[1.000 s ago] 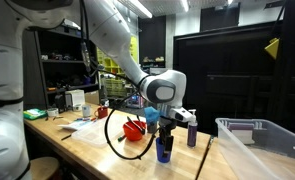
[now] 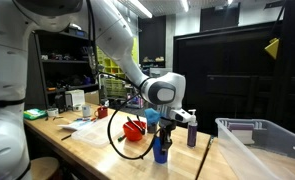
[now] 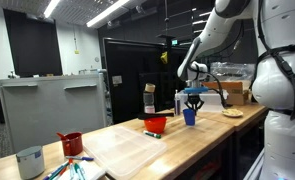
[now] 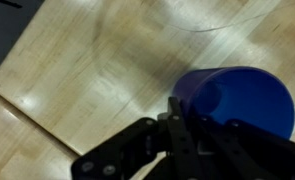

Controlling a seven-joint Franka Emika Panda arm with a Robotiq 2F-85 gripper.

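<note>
A blue cup (image 2: 160, 153) is at the front right of the wooden table. My gripper (image 2: 166, 139) reaches down to its rim from above. In the wrist view the cup (image 4: 249, 98) opens toward the camera, and the dark fingers meet its left rim, shut on the wall; the gripper hides part of the near side. The other exterior view has the cup (image 3: 189, 117) upright under the gripper (image 3: 195, 103). Whether its base touches the table cannot be told.
Behind the cup stand a red bowl (image 2: 134, 131) and a dark bottle (image 2: 192, 134). A large clear bin (image 2: 255, 144) is to the right. Farther along the table lie a pale tray (image 3: 127, 152), markers (image 3: 87, 170), a red pot (image 3: 72, 144) and a whitish pot (image 3: 30, 161).
The blue cup has shifted slightly to the left in exterior view 1. The surrounding objects stay where they were.
</note>
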